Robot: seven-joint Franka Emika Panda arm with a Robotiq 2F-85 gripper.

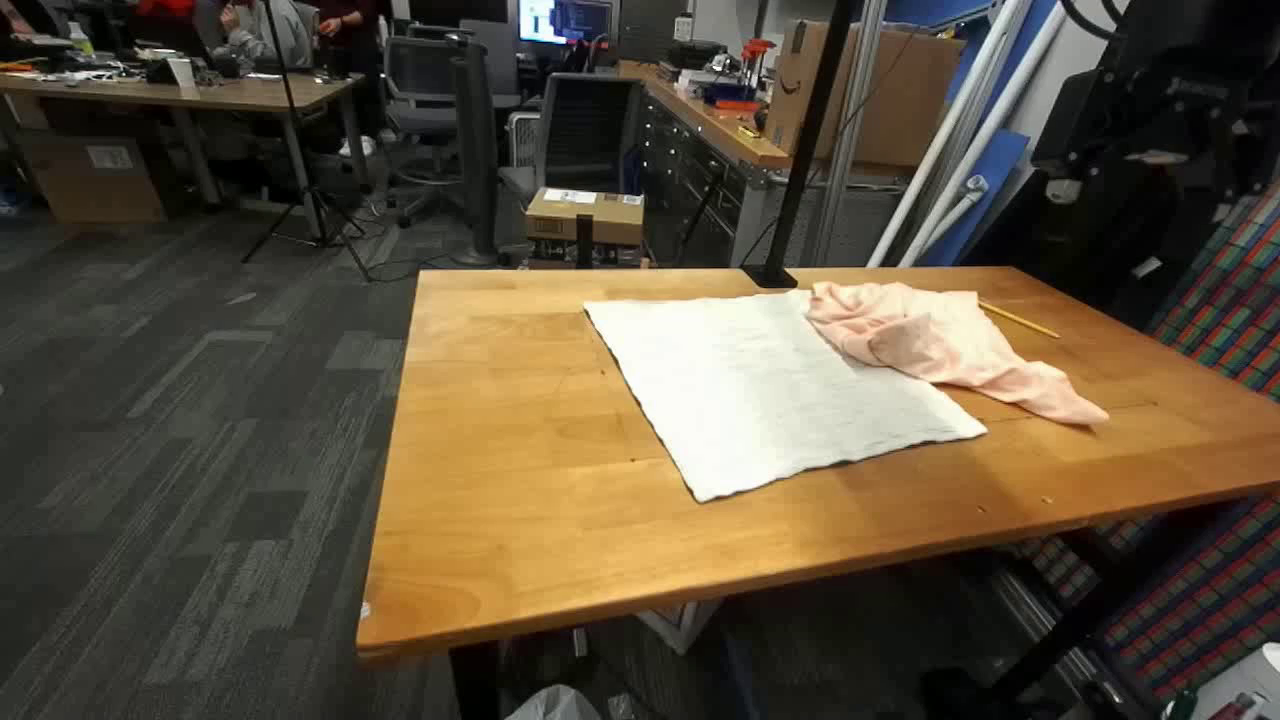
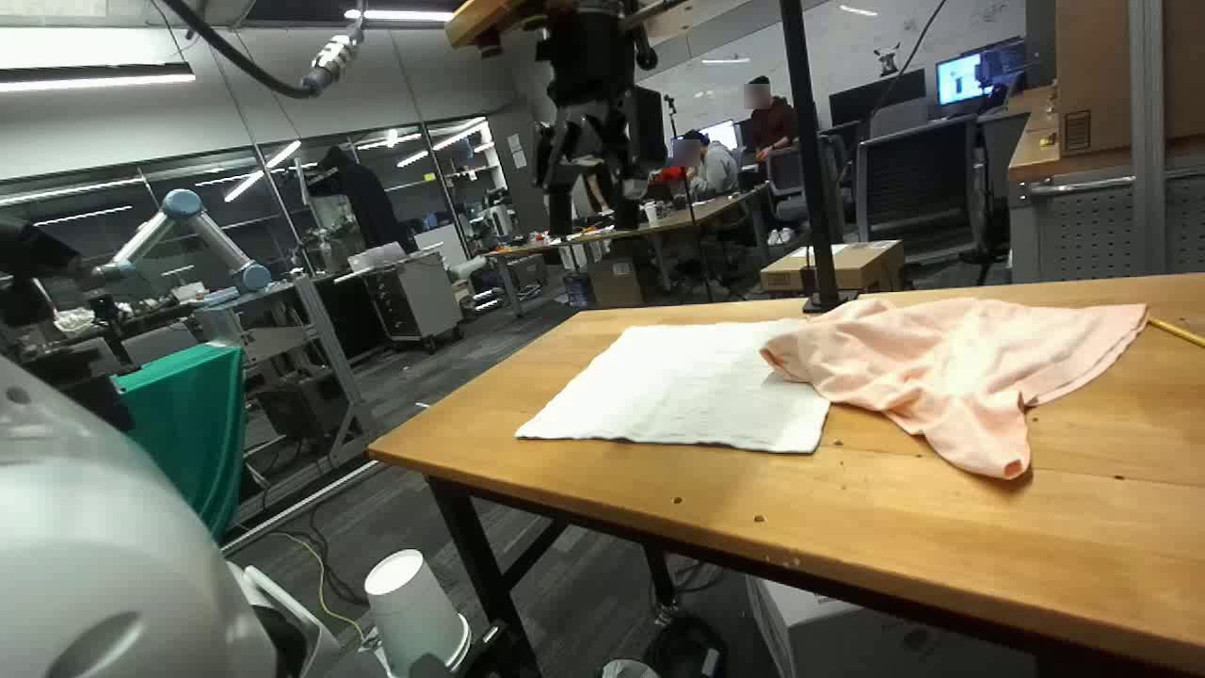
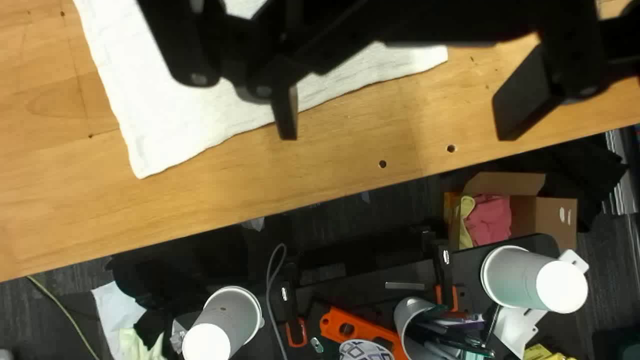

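A white cloth (image 1: pixel 768 384) lies spread flat on the wooden table. Over its far right corner, in exterior view 1, rests a crumpled pink cloth (image 1: pixel 918 336), which trails off onto bare wood. Exterior view 2 shows the same white cloth (image 2: pixel 689 384) and pink cloth (image 2: pixel 938 362). My gripper is open, its two fingers wide apart with nothing between them. In exterior view 2 the gripper (image 2: pixel 593 220) hangs high, clear of the table and both cloths. From the wrist, it looks down past the white cloth's edge (image 3: pixel 180 132).
A yellow pencil (image 1: pixel 1020 319) lies beside the pink cloth. A black pole (image 1: pixel 786 180) stands at the table's back edge. The table's left part (image 1: pixel 504 480) is bare. Beyond the near edge, the wrist view shows white cups (image 3: pixel 225 321) and a cardboard box (image 3: pixel 528 207) holding cloths.
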